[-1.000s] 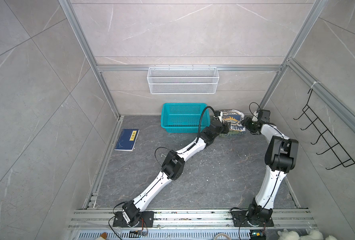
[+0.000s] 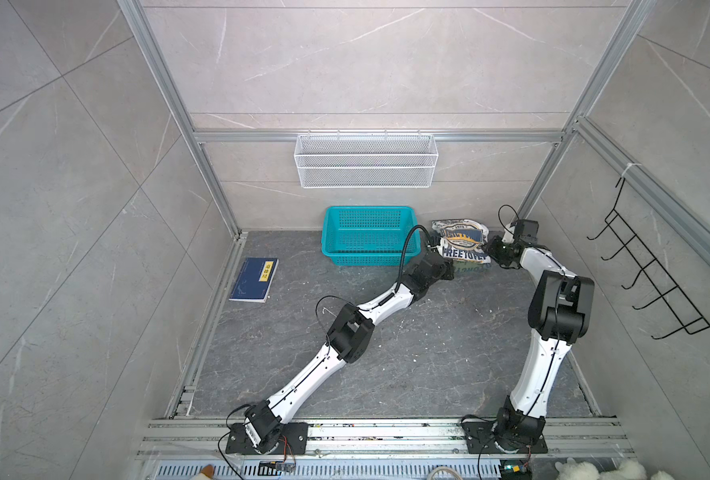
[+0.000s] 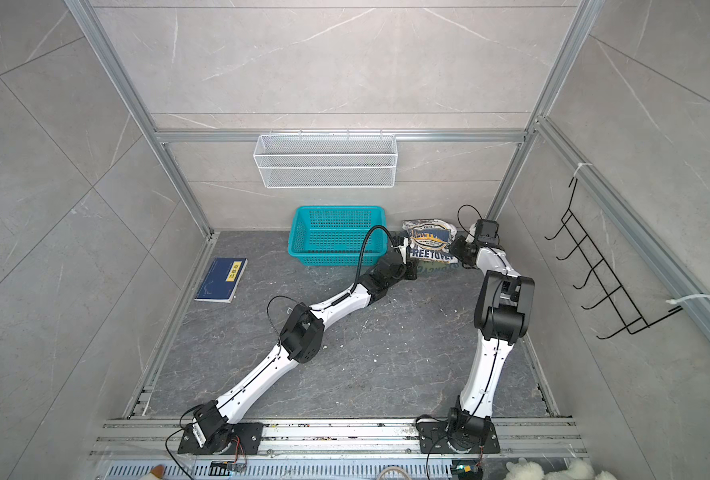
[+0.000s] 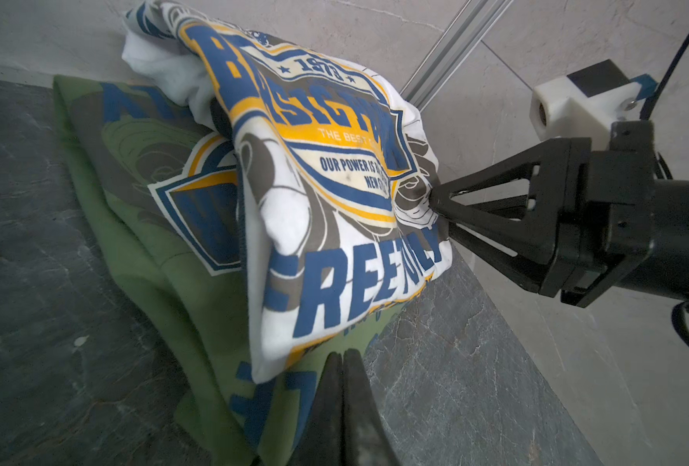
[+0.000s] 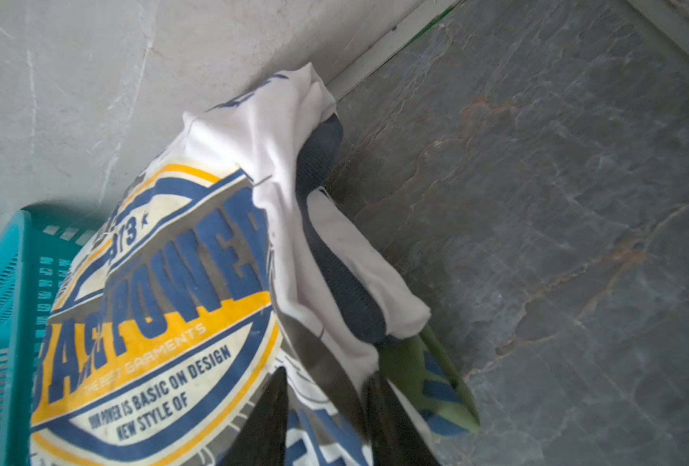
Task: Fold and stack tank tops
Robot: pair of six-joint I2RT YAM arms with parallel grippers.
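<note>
A folded white tank top (image 4: pixel 336 225) with blue and yellow print lies on top of a folded green tank top (image 4: pixel 166 256), near the back wall to the right of the basket. My left gripper is shut, with nothing visible between its fingertips, at the stack's front side. On the right side, my right gripper has its fingers (image 5: pixel 267 419) apart, with white cloth visible between and beyond them. In the left wrist view its tips touch the white top's right edge. Whether cloth is pinched is not clear.
A teal basket (image 2: pixel 327 240), empty, stands just left of the stack. At far left lies a blue book (image 2: pixel 251 280). A white wire shelf (image 2: pixel 366 177) hangs on the back wall and a black hook rack (image 2: pixel 657 280) on the right wall. Much of the front floor is clear.
My left gripper has drawn slightly left and down from the stack, uncovering more of the white top's lettering. The right arm has barely moved.
</note>
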